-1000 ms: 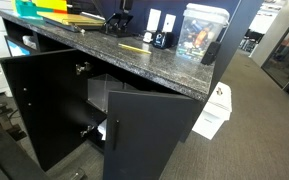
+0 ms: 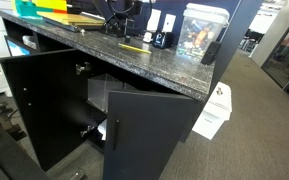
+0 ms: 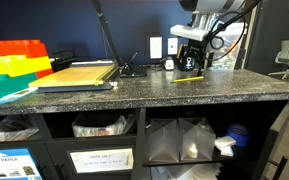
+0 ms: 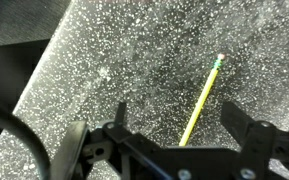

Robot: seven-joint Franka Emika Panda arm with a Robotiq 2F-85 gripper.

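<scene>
A yellow pencil (image 4: 198, 108) with a green band and pink eraser lies flat on the speckled dark countertop (image 4: 134, 60). In the wrist view its lower end runs out of sight behind my gripper. The two fingers stand wide apart on either side of the pencil, with nothing clasped. From the second exterior view, the gripper (image 3: 189, 66) hangs above the counter just over the pencil (image 3: 187, 79), apart from it. The first exterior view has the pencil (image 2: 135, 48) near the middle of the counter's depth.
A clear tub (image 2: 201, 32) of mixed items stands at the counter's right end, beside a small black device (image 2: 163, 40). Yellow trays (image 3: 76, 76) and colored blocks (image 3: 20, 62) sit at the left. Below, open black cabinet doors (image 2: 144, 135) jut out in front of the shelves.
The gripper has shifted slightly above the counter near the pencil. The pencil, doors and other objects look unmoved.
</scene>
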